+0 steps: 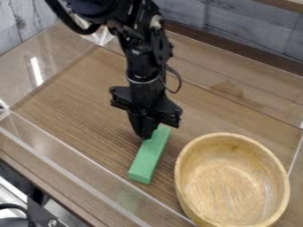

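Note:
The black gripper (145,129) hangs from the arm at the centre of the camera view, its tip at the top end of a green rectangular block (147,160) lying on the wooden table (71,115). The gripper looks shut, with nothing seen between its fingers; whether it touches the block I cannot tell.
A large yellow oval bowl (231,182) stands at the lower right, beside the green block. The left and upper right of the table are clear. Dark cables show at the lower left edge.

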